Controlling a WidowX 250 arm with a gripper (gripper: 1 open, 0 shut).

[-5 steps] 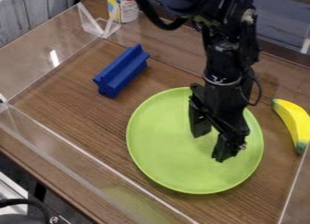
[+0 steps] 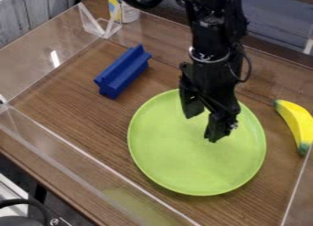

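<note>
My black gripper [image 2: 208, 114] hangs over the upper part of a round green plate [image 2: 184, 161], its fingers open with nothing seen between them. A blue block [image 2: 123, 69] lies on the wooden table to the left of the plate. A yellow banana [image 2: 294, 124] lies to the right of the plate.
A can [image 2: 123, 10] and a white plastic piece [image 2: 98, 17] are at the back left. Clear walls edge the table [image 2: 68, 111]. Bare wood lies left of the plate.
My gripper has risen and moved slightly left. The plate, blue block and banana have not moved.
</note>
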